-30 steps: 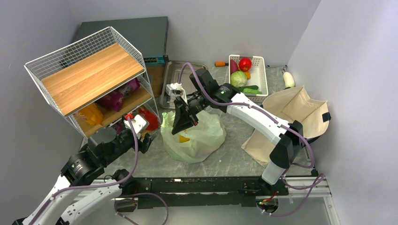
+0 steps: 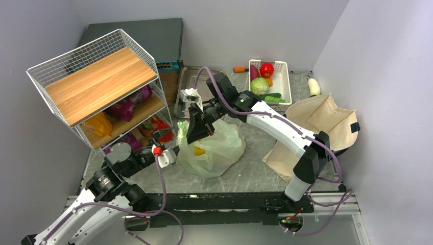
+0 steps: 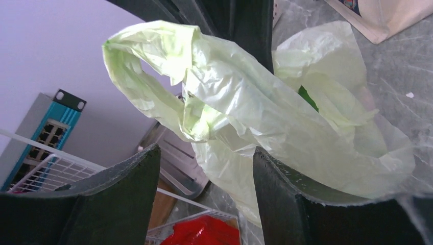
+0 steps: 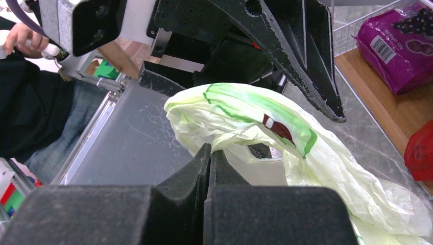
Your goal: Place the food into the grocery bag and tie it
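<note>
The pale green plastic grocery bag stands on the grey counter, with a yellow item showing inside it. In the right wrist view my right gripper is shut, its fingertips pinching the thin film of the bag's handle. That handle arches up and hangs over toward the left arm. My left gripper is open at the bag's left side. Its two fingers stand apart in the left wrist view, with the bag's handle strip just beyond the tips. Most of the bag's contents are hidden.
At the left stands a wire shelf holding packaged food, close to the left arm. A white basket of vegetables sits at the back, and a beige cloth bag lies open at right. Behind the plastic bag is a metal tray.
My left gripper has moved right from beside the shelf, up to the plastic bag's left side. The right arm has stayed still, and the bag has hardly shifted.
</note>
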